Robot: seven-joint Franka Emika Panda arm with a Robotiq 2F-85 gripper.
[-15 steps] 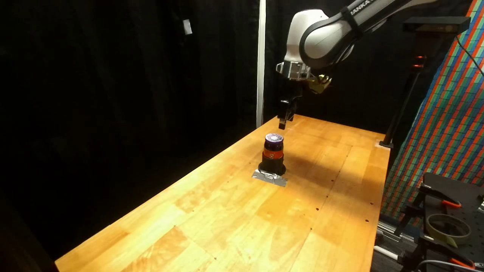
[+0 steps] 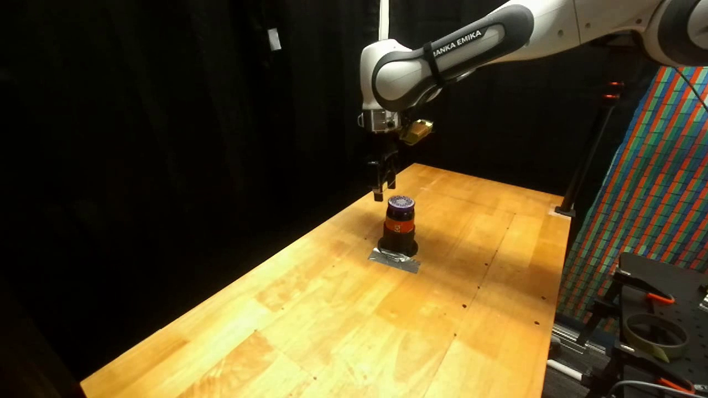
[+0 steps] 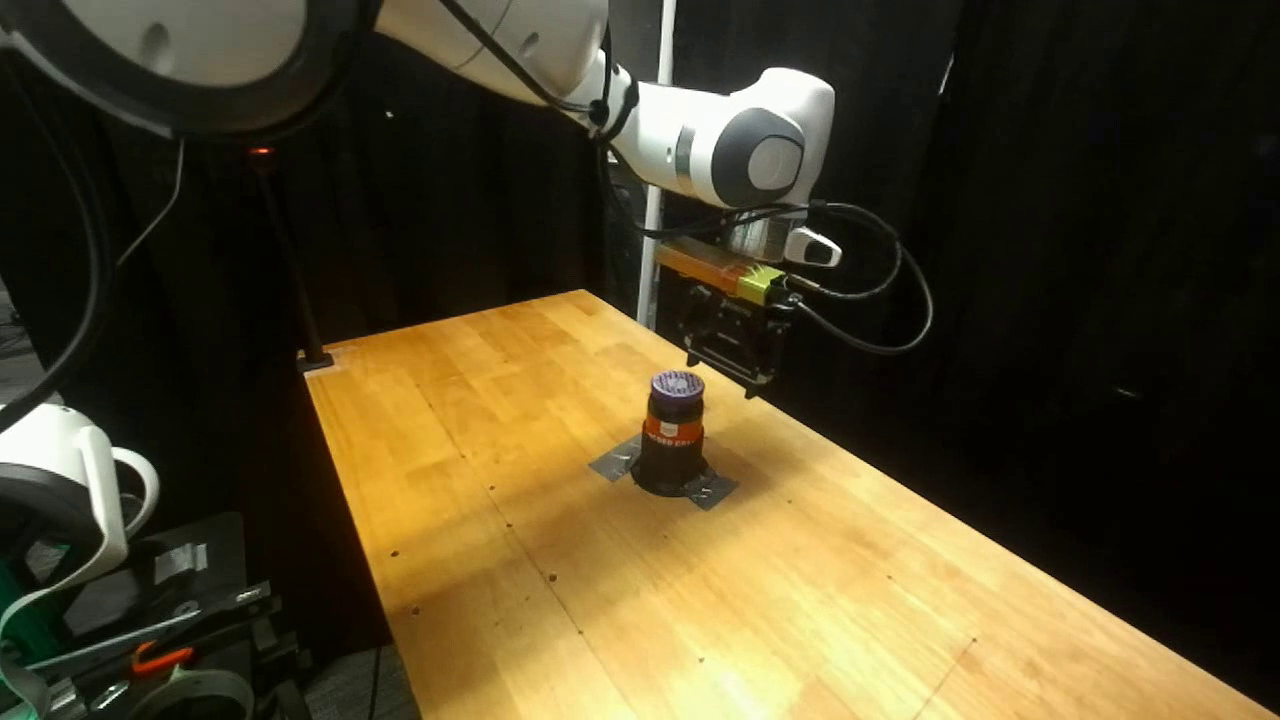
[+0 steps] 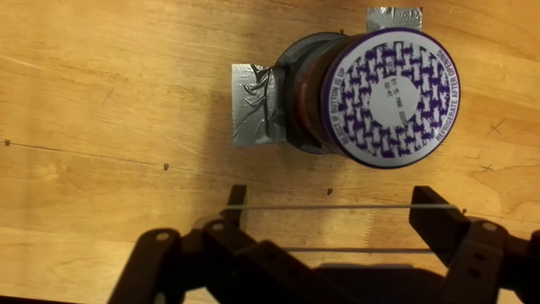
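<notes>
A jar (image 2: 400, 226) with an orange label and a purple-and-white lid (image 4: 391, 99) stands upright in a black holder (image 3: 667, 474) on the wooden table. Strips of silver tape (image 4: 257, 104) fix the holder to the tabletop. My gripper is open, pointing down, its fingers (image 4: 436, 218) wide apart with bare table showing between them. Two thin bands stretch across from finger to finger. In the wrist view the jar lies beyond the fingertips, toward the upper right, not between them. In exterior view 2 the gripper (image 3: 720, 372) hangs above lid height, apart from the jar.
Most of the table (image 2: 318, 318) around the holder is bare. A black post (image 2: 587, 152) stands at a table corner. Beside the table, a dark cart (image 2: 664, 292) carries a tape roll (image 2: 655, 335) and clamps. Dark curtains hang behind.
In exterior view 1 the arm and gripper have moved left and slightly lower, from above the jar's right side to its left. The jar and holder have stayed put.
</notes>
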